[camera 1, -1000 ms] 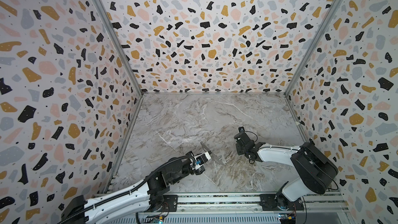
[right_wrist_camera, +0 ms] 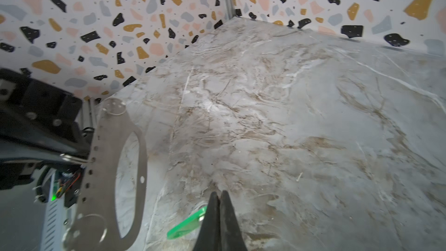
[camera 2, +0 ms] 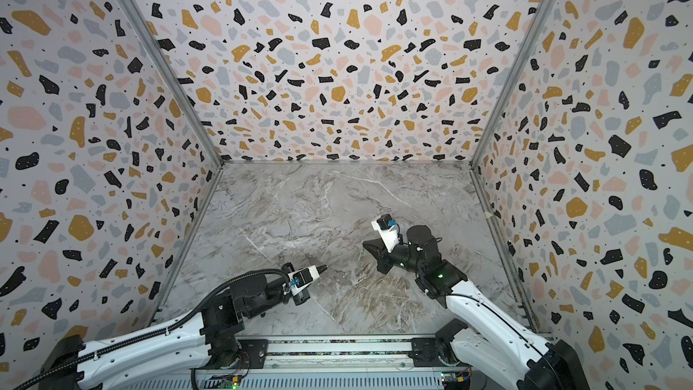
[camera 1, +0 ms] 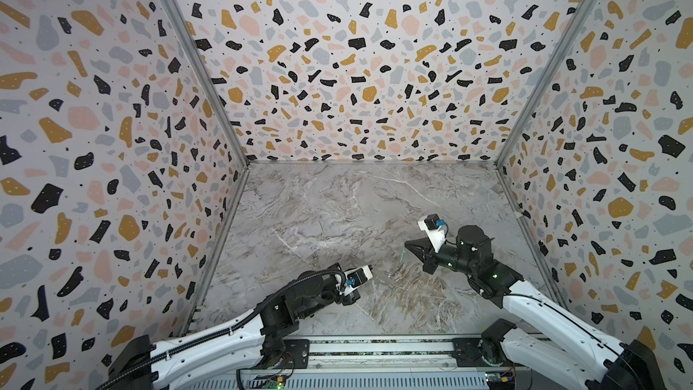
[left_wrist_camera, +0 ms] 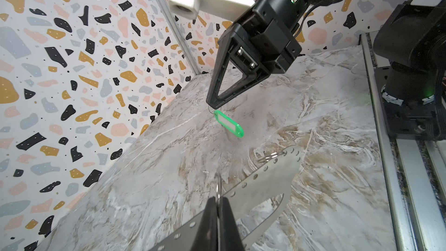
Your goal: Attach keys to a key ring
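My left gripper is shut on something thin and metallic; a metal plate with holes and a slot hangs at its fingertips, also seen large in the right wrist view (right_wrist_camera: 111, 176). Whether it is pinched or hooked, I cannot tell exactly. My right gripper is shut, facing left toward the left one and higher. A green-framed tag hangs by a thin wire or ring below its fingertips, also at the bottom of the right wrist view (right_wrist_camera: 185, 225). The ring itself is too small to make out.
The marble table (camera 1: 325, 209) is bare behind and around both arms. Patterned walls (camera 1: 368, 57) enclose it on the back and sides. A metal rail (left_wrist_camera: 388, 186) runs along the front edge.
My right arm has risen and turned leftward, bringing its gripper and the green tag toward the left gripper. The left arm has shifted slightly.
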